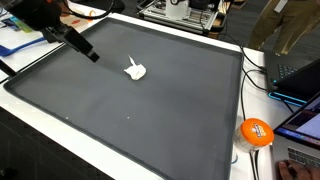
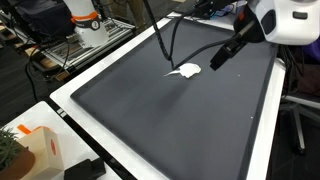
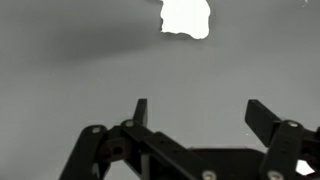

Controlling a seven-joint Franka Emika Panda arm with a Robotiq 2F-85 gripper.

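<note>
A small white object, perhaps crumpled cloth or paper with a thin pointed bit sticking up, lies on the dark grey board. In the wrist view the white object shows at the top edge, ahead of the fingers and apart from them. My gripper stands open, its two black fingers wide apart with bare board between them. From exterior view 1 the gripper is left of the white object, above the board. Exterior view 2 also shows the white object lying clear of the arm.
An orange-lidded jar stands beyond the board's right side, near a laptop. Cables hang near the arm. Most of the board is bare.
</note>
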